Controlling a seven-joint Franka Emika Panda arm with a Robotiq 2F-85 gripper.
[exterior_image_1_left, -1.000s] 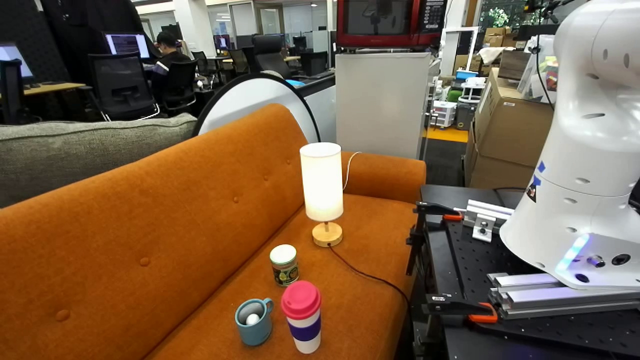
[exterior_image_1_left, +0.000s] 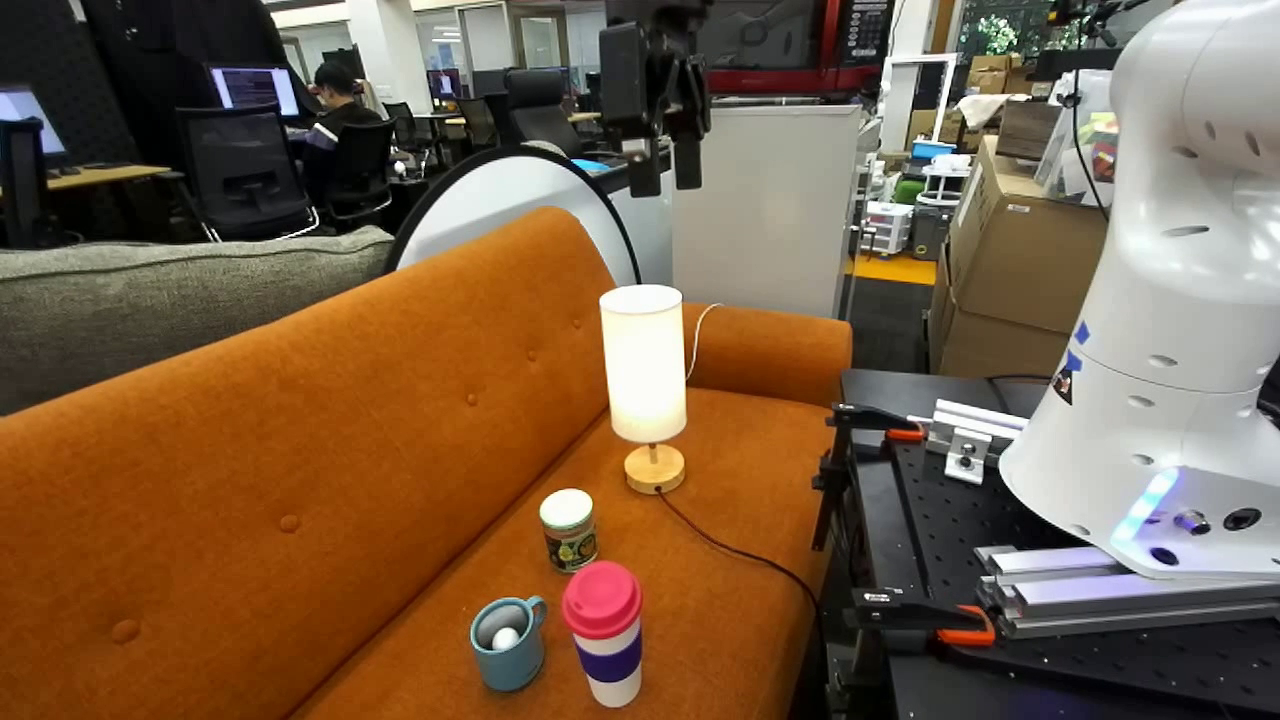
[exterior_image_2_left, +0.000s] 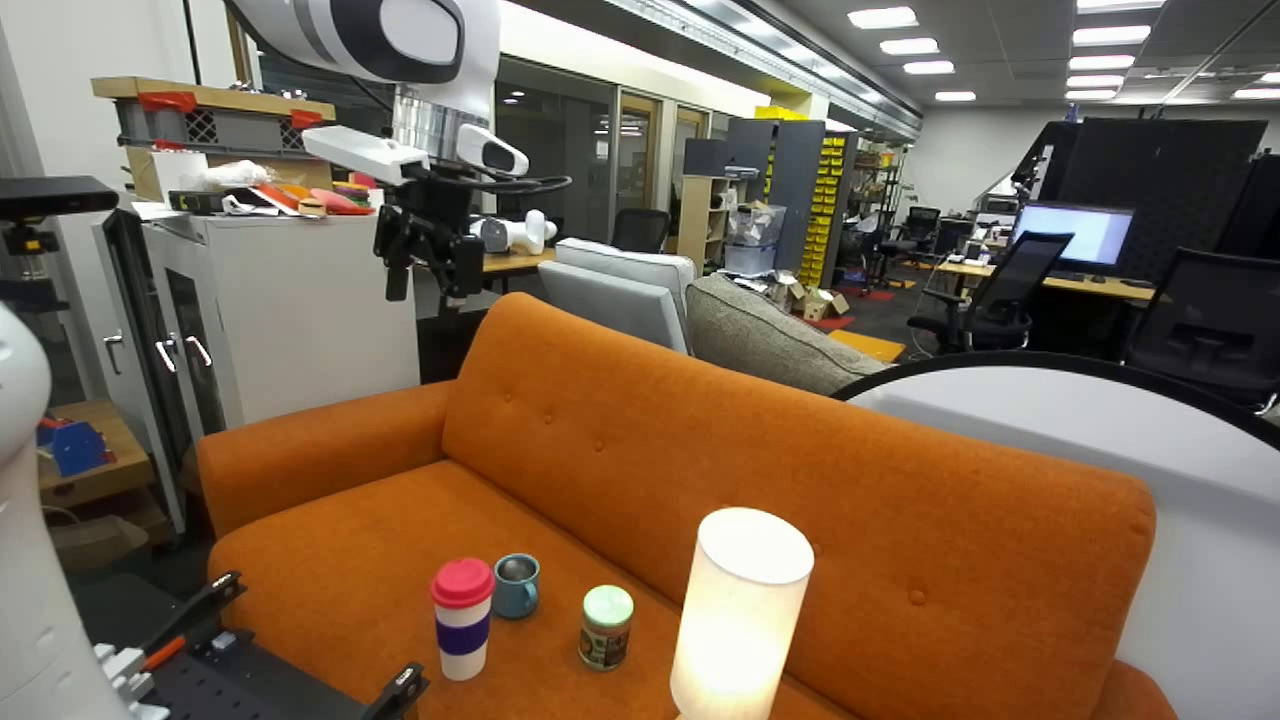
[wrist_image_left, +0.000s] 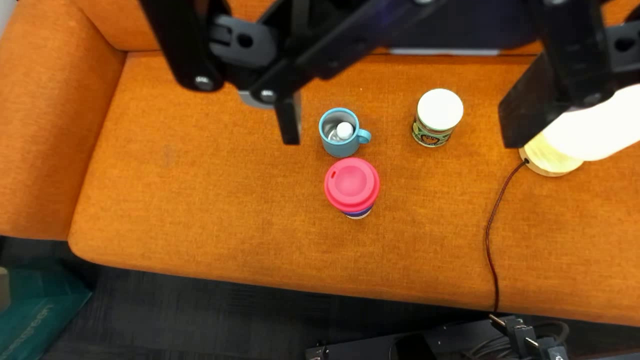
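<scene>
High above the orange sofa, my gripper (exterior_image_1_left: 666, 180) stands open with nothing between its fingers, well apart from everything below. On the seat are a blue mug (wrist_image_left: 340, 146) with a white, round-topped thing (wrist_image_left: 345, 130) inside, and a tumbler (wrist_image_left: 352, 185) with a pink lid and purple band right beside it. A jar (wrist_image_left: 439, 114) with a pale lid and a patterned label is a little apart from them. Farther along stands a lit lamp (exterior_image_1_left: 643, 366) with a white shade and round wooden base. All of them are upright.
The lamp's cord (exterior_image_1_left: 741, 552) runs over the sofa's front edge. A black table (exterior_image_1_left: 894, 528) with clamps and the robot's base lies in front. The sofa's backrest (exterior_image_2_left: 768, 444) rises behind the objects. Bare seat (wrist_image_left: 198, 174) stretches beyond the mug toward one armrest.
My gripper has come into exterior view 1 from above, over the sofa's backrest. The mug, tumbler, jar and lamp have not moved.
</scene>
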